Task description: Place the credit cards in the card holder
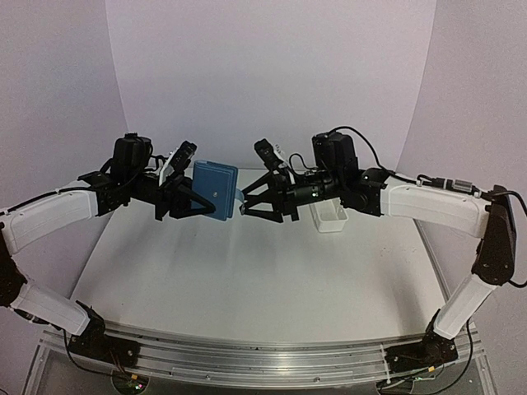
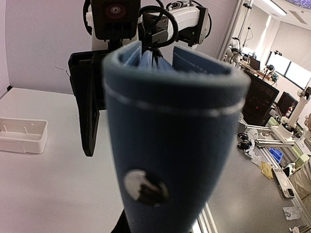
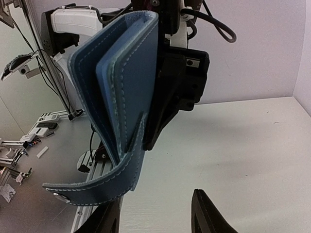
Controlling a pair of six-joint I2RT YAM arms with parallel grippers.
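The blue card holder (image 1: 212,189) hangs upright in my left gripper (image 1: 185,197), which is shut on it. In the left wrist view its near face (image 2: 170,145) with a snap fills the middle. In the right wrist view the holder (image 3: 126,77) shows its open side and a loose strap (image 3: 97,194) curving down. My right gripper (image 1: 251,197) is beside the strap. Its fingers show apart at the bottom of the right wrist view, the strap by the left one; whether it grips the strap is unclear. I cannot make out separate cards.
A white plastic box (image 1: 329,220) stands at the back right, behind the right arm. The white table (image 1: 247,288) is otherwise clear below the grippers. Walls (image 1: 272,74) enclose the back and sides.
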